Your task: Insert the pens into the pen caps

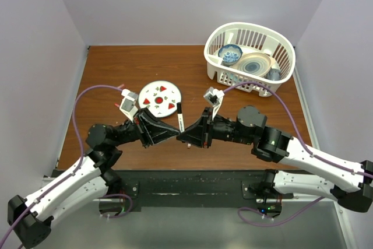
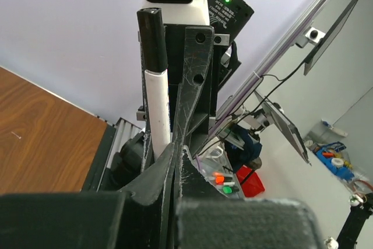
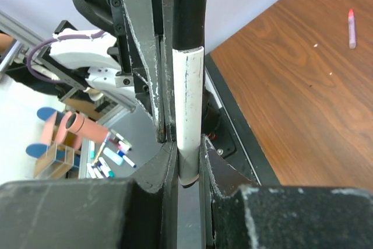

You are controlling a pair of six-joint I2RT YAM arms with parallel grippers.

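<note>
A white pen (image 3: 189, 100) with a black cap (image 3: 189, 10) on its upper end stands nearly upright. My right gripper is shut on its lower end. In the top view the pen (image 1: 180, 122) rises between the two hands. My left gripper is shut with nothing between its fingers, its tips beside the white barrel below the cap. Whether those tips touch the pen I cannot tell. A pink pen with a red tip (image 3: 352, 30) lies on the table in the right wrist view.
A white basket (image 1: 250, 30) with dishes stands at the back right. Behind the hands lies a plate with red patterns (image 1: 150, 104). The wooden table (image 1: 134, 62) has pens lying on it at the back left. Both grippers are very close together.
</note>
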